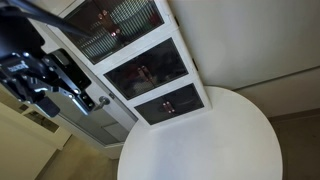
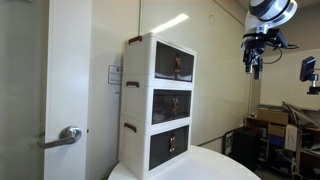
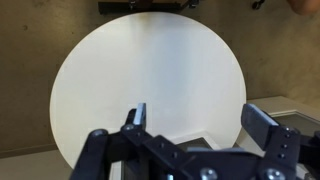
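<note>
My gripper [image 1: 64,103] hangs at the upper left in exterior view 1, its fingers spread with nothing between them. Seen from exterior view 2, the gripper [image 2: 252,68] is high at the right, well apart from the cabinet. A white stacked cabinet [image 2: 132,95] with three dark-fronted compartments stands on a round white table [image 1: 225,140]. All its doors look closed, including the lowest doors [image 2: 169,146], which have brown handles. In the wrist view, the open gripper is above the table [image 3: 150,75], whose visible top is bare.
A door with a metal handle [image 2: 69,135] is left of the cabinet. Shelving with boxes [image 2: 275,130] stands at the back right. The tabletop in front of the cabinet is free.
</note>
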